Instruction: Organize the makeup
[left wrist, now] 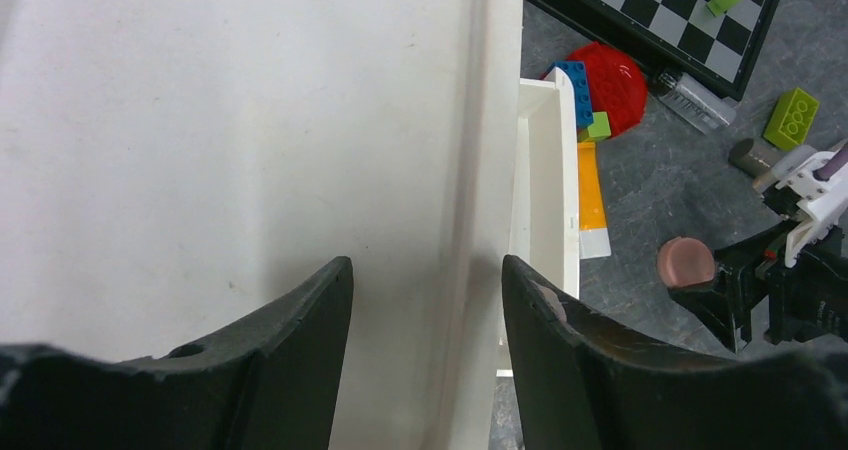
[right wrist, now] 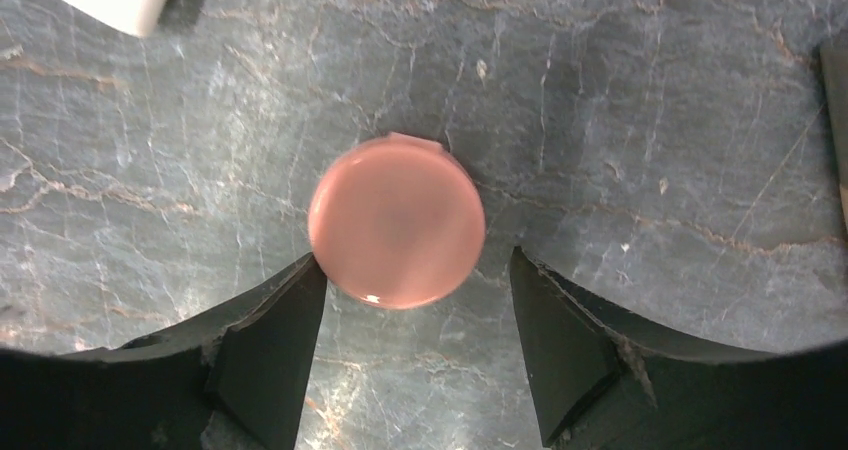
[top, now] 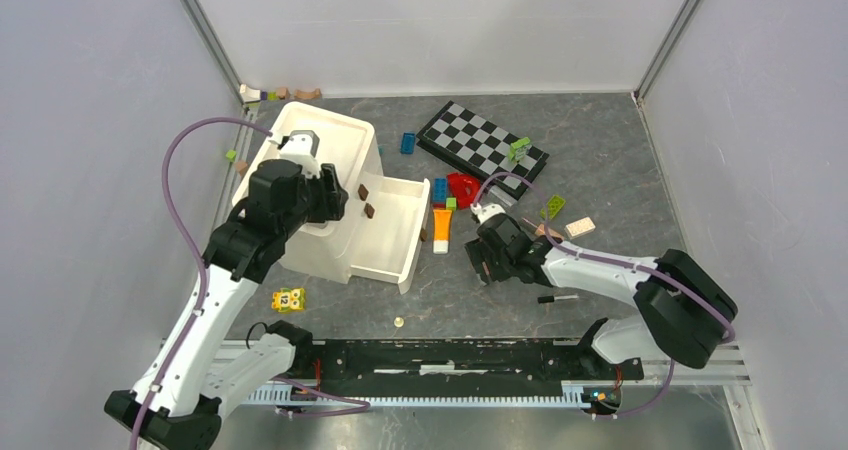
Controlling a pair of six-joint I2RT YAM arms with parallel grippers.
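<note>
A white plastic organizer (top: 325, 130) has its drawer (top: 390, 225) pulled out to the right. My left gripper stands open over the organizer's top edge, nothing visible between its fingers. A round pink compact (right wrist: 396, 220) lies on the grey surface, with my right gripper open just over it, fingers either side of its lower half. An orange tube (top: 442, 228) with a white cap lies beside the drawer; a grey bottle (left wrist: 697, 101) lies by the chessboard.
The chessboard (top: 455, 130) with a green piece sits at the back. A red object (top: 464, 188), blue and green bricks, a black pen (top: 557, 299) and a yellow toy (top: 288, 300) lie around. The front middle is fairly clear.
</note>
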